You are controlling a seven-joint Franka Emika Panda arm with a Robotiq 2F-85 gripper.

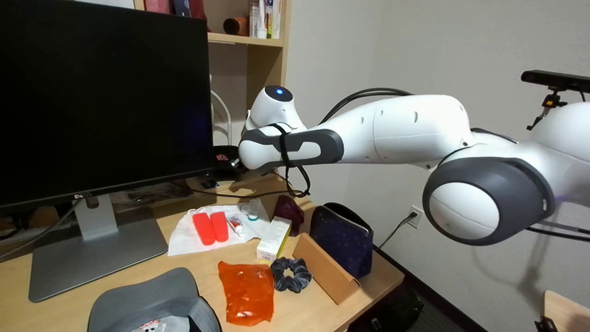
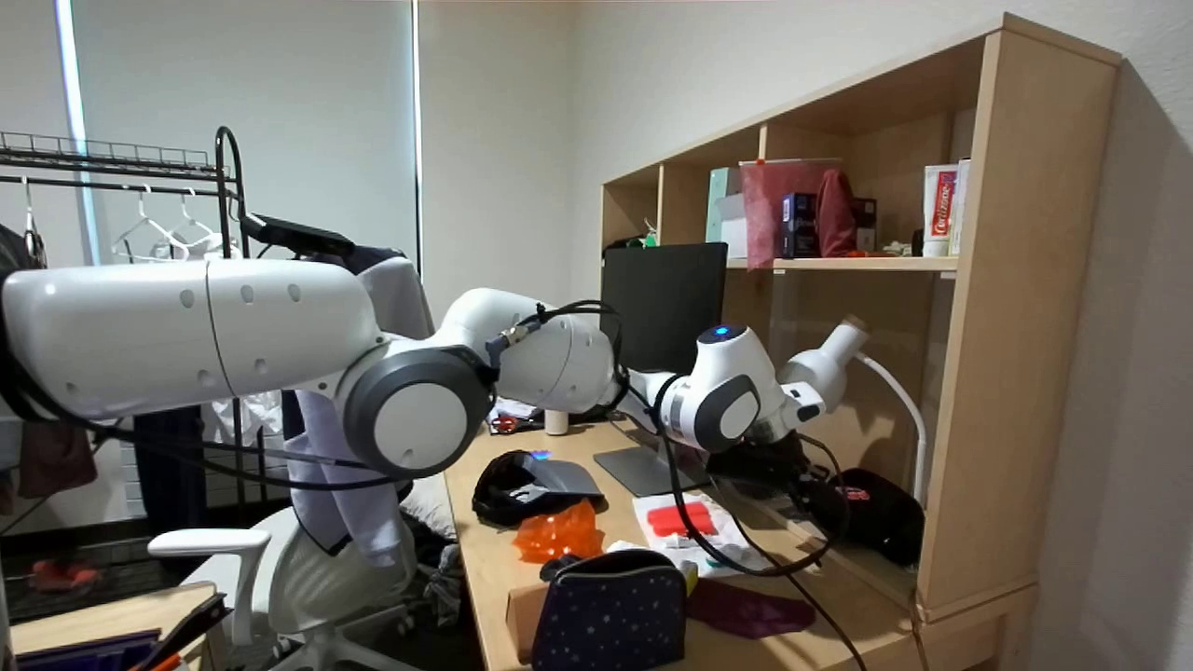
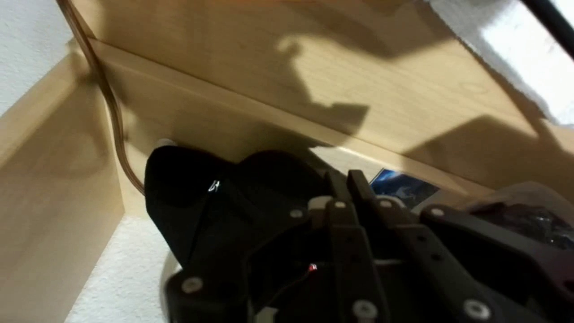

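In the wrist view my gripper is nearly closed, its two fingers almost together. The dark fabric of a black cap runs right up to the fingers on the left, and it appears pinched there; the exact grip is hidden in shadow. From the side, the cap shows a red emblem and sits by the shelf's back corner, just beyond the dark gripper. Only a slice of the cap shows past the monitor in the first exterior view, where the arm hides the gripper.
A large monitor stands left of the arm. On the desk lie red cases, an orange bag, a grey cap, a scrunchie and a navy pouch. A lamp rises behind the gripper; cables hang from the arm.
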